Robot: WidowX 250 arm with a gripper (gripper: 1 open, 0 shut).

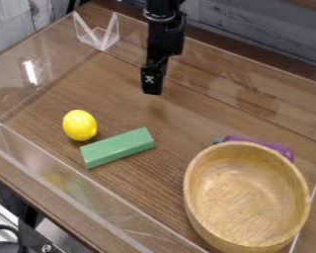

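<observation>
My black arm reaches down from the top middle of the camera view, with my gripper (153, 81) over the bare wooden tabletop. Its fingers are too small and dark to tell whether they are open or shut. A yellow lemon-like object (79, 125) lies at the left, below and left of the gripper. A green block (116, 147) lies diagonally below it. At the lower right is a large tan bowl (247, 194), with a purple object (273, 148) partly hidden behind it.
Clear plastic brackets stand at the table's upper left edge (100, 32) and left side. The middle and upper right of the wooden table (227, 89) are clear. A black cable lies at the lower left corner.
</observation>
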